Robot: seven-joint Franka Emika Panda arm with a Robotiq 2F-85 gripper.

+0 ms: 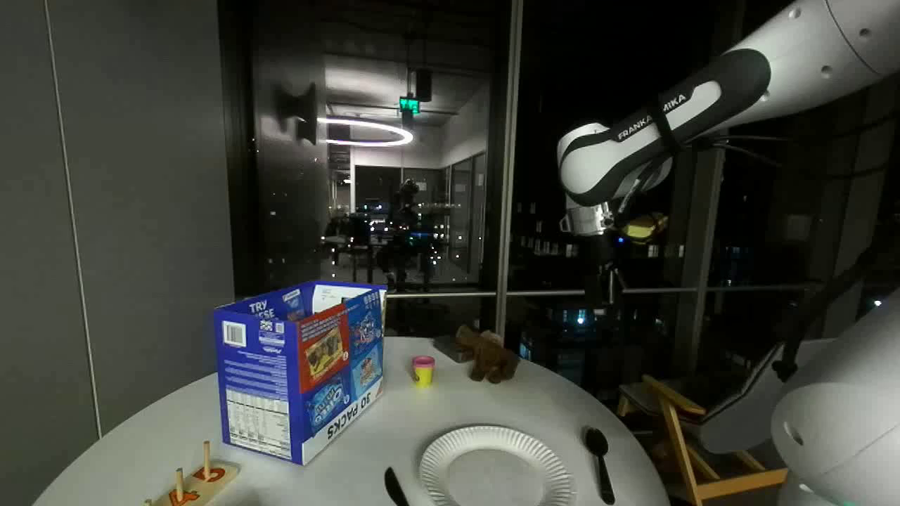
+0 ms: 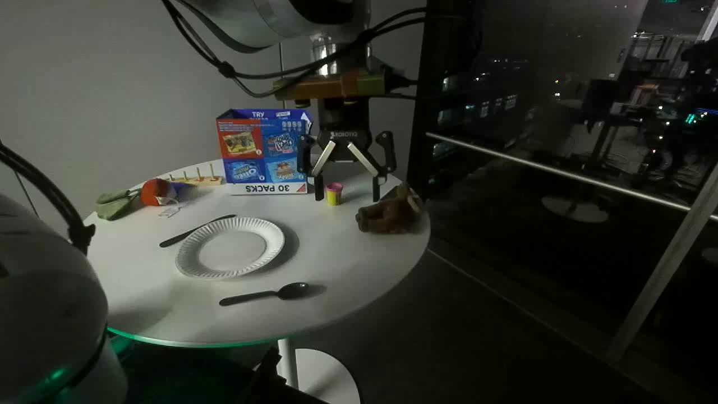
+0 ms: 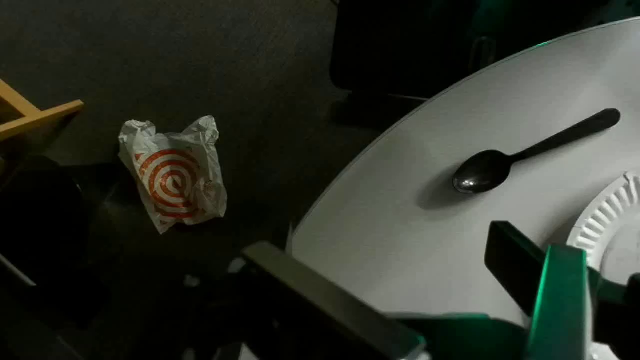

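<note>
My gripper is open above the round white table, its two black fingers wide apart with nothing between them. Behind that gap, in exterior view 2, a small yellow tub with a pink lid stands upright on the table. A brown plush toy lies close to the table's edge. The blue snack box is upright with its top open; its inside is mostly hidden. A white paper plate has a black spoon on one side and a dark knife on the other.
A wooden peg board is beside the box. An orange-red item and a green cloth-like item are at the table's far left. On the floor lies a white plastic bag. The table between plate and tub is clear.
</note>
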